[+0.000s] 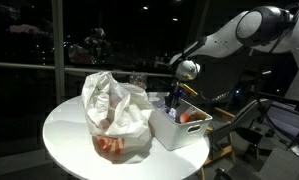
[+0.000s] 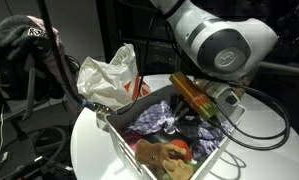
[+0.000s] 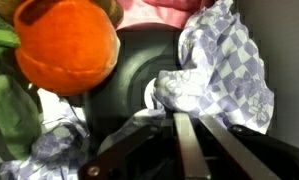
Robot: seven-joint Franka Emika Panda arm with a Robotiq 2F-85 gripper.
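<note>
My gripper reaches down inside the white bin, its fingers shut on a bunched part of the checkered cloth (image 3: 239,75). That cloth is white and grey-purple and spreads to both sides of the fingers in the wrist view. A round black object (image 3: 144,60) lies beneath it. Close by are an orange plush piece (image 3: 64,45) and a green plush piece (image 3: 11,115). The white bin (image 1: 182,136) stands on the round table. In exterior view 2 a brown plush toy (image 2: 164,158) lies at the bin's near end, while the arm partly covers the far end.
Left of the bin in exterior view 1 stands a crumpled white plastic bag (image 1: 116,112) with something reddish at its base. The round white table (image 1: 64,135) is bare on its left. The bin's walls rise around the gripper, and a cable loops beside the arm.
</note>
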